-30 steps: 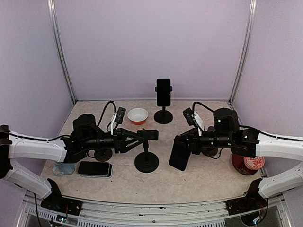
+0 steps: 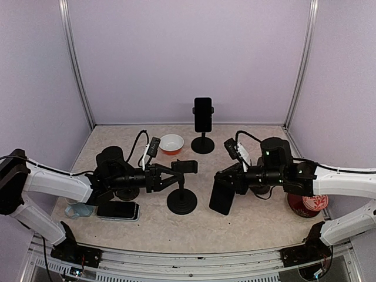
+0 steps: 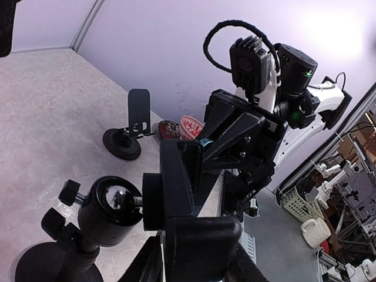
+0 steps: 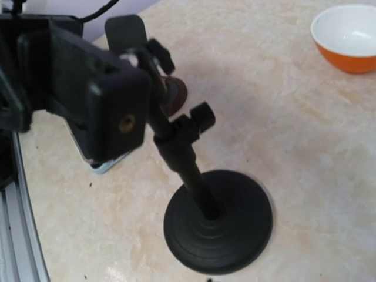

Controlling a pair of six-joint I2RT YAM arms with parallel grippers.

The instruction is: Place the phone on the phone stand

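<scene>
A black phone stand [image 2: 182, 200] with a round base and clamp head [image 2: 187, 166] stands at the table's middle; the clamp fills the lower middle of the left wrist view [image 3: 197, 247] and the upper left of the right wrist view [image 4: 111, 100]. My left gripper [image 2: 170, 177] is at the clamp from the left; whether its fingers touch it is unclear. Right of the stand, my right gripper [image 2: 226, 174] is shut on a dark phone [image 2: 221, 198], which hangs tilted below it.
Another stand holding a phone [image 2: 202, 114] is at the back, beside an orange bowl [image 2: 171, 143]. Phones [image 2: 117, 210] and a cup [image 2: 78, 210] lie at front left; red dishes [image 2: 311, 202] sit far right.
My left arm has shifted slightly right and down toward the stand's head. My right arm with the phone has moved very slightly.
</scene>
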